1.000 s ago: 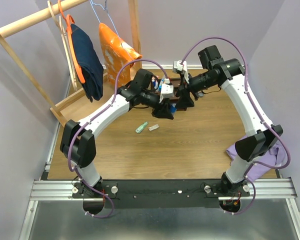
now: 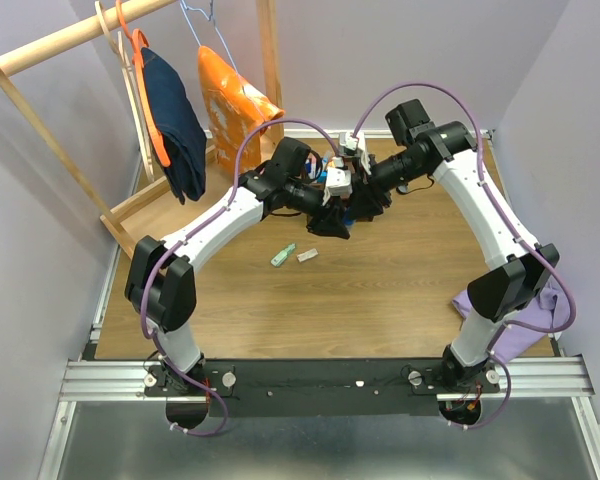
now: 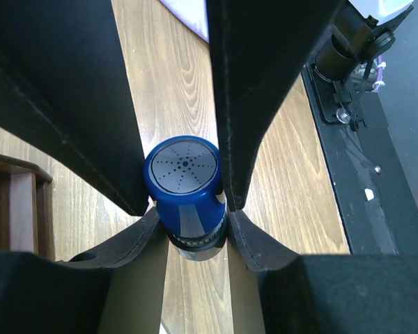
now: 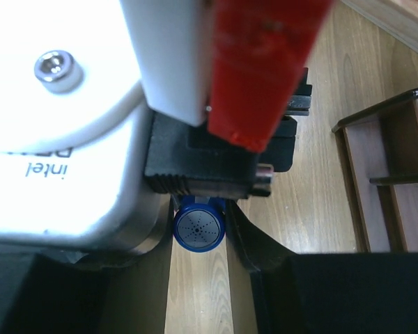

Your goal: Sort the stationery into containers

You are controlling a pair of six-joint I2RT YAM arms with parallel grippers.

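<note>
A blue cylinder with a dotted silver top (image 3: 182,165) is gripped between the fingers of my left gripper in midair over the table. My right gripper is shut on the same cylinder from the other side, so both hold it. In the top view the two grippers meet right of centre, largely hiding it. A green item (image 2: 284,255) and a small pale block (image 2: 307,255) lie on the table below them. The wooden compartment organizer (image 4: 366,149) stands behind, partly hidden by the arms in the top view.
A wooden rack (image 2: 70,28) with hanging clothes fills the upper left. A purple cloth (image 2: 525,330) lies at the front right. The front middle and right middle of the tabletop (image 2: 380,300) are bare.
The right arm has moved left and slightly down onto the blue cylinder held by my left gripper. The left arm has shifted only slightly.
</note>
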